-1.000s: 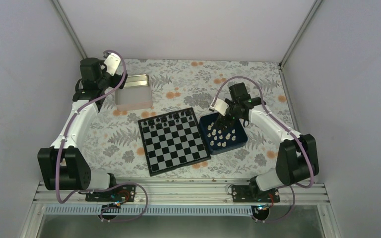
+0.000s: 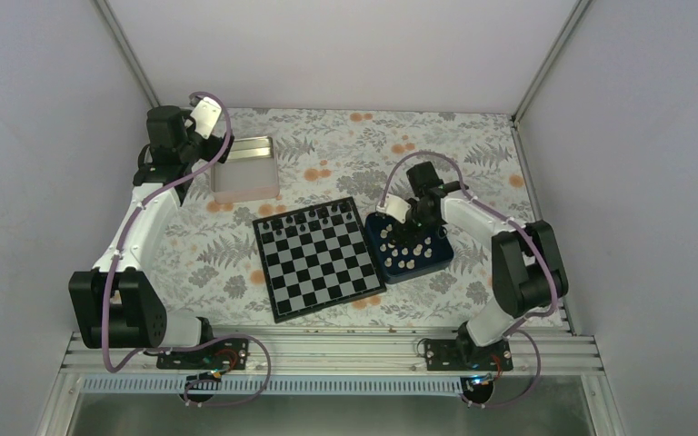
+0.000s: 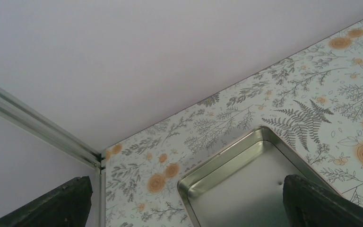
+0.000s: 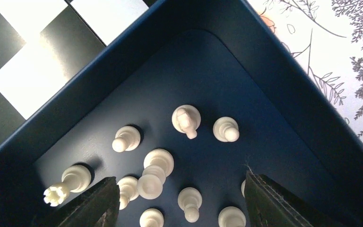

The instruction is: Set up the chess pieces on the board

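Observation:
The chessboard [image 2: 327, 263] lies mid-table in the top view, with several dark pieces [image 2: 303, 227] in rows along its far side and its near squares bare. Right beside it is a navy tray [image 2: 423, 271] of cream pieces [image 2: 410, 264]. My right gripper is over this tray, fingers parted. Between and below them in the right wrist view are a tall cream piece [image 4: 153, 177] and smaller ones such as a pawn [image 4: 190, 203]; none looks gripped. A crenellated rook [image 4: 71, 182] stands by the left finger. My left gripper is open and empty at the far left.
An empty-looking pale box [image 2: 247, 182] with a metal rim sits beneath the left gripper. The tray's walls [image 4: 288, 90] enclose the right gripper's work area. Flowered tabletop lies clear behind the board and in front of it.
My right arm has bent inward, its gripper coming slightly nearer and lower over the tray. The left arm, board and dark pieces look unchanged.

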